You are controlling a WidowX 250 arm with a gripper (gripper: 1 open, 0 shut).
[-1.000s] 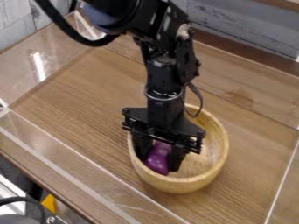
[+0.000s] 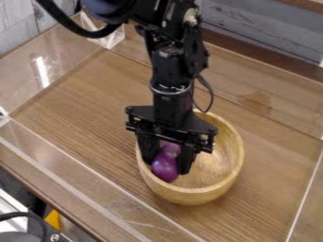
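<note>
The black gripper (image 2: 172,151) hangs from the arm in the middle of the view, its fingers down inside a light wooden bowl (image 2: 217,185), shut on a purple object (image 2: 164,166) that is partly hidden by the fingers. The bowl rests on the wooden table, with its right side empty.
The wooden tabletop (image 2: 74,121) is clear to the left and right of the bowl. A wall runs along the back. A black cable and a small yellow item (image 2: 51,219) lie at the lower left edge.
The gripper has shifted slightly, and the purple object in the bowl sits a little higher and further left than a second ago.
</note>
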